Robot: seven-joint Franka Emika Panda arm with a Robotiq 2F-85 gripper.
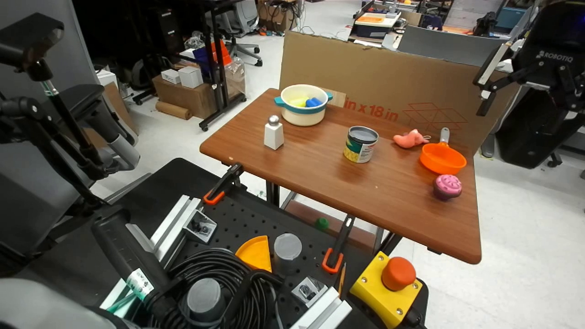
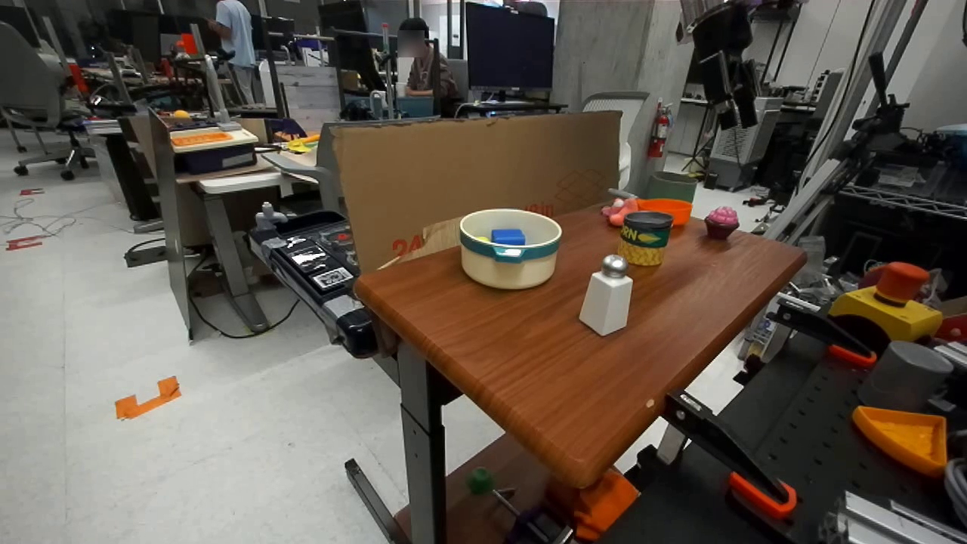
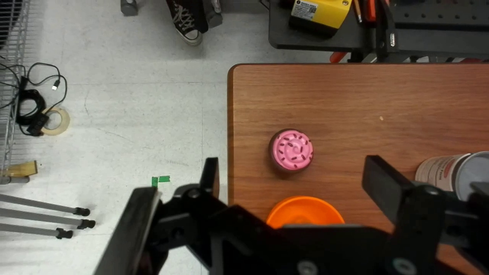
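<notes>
My gripper is open and empty, high above the right end of the wooden table. In the wrist view a pink-frosted cupcake point(image 3: 292, 150) shows between the spread fingers, well below them. An orange pan point(image 3: 305, 211) lies beside it, partly hidden by the gripper body. The corn can point(image 1: 360, 145) stands mid-table, with a pink toy point(image 1: 409, 139) near the pan. To the left are a white shaker point(image 1: 273, 135) with a metal top and a cream pot point(image 1: 303, 118) with teal handles. Inside the pot lie a blue block point(image 2: 508, 236) and something yellow.
A tall cardboard sheet point(image 1: 351, 76) stands along the table's back edge. Clamps and a yellow box with a red button point(image 1: 387, 285) are on the black bench in front. Bare tabletop lies around the cupcake's front side.
</notes>
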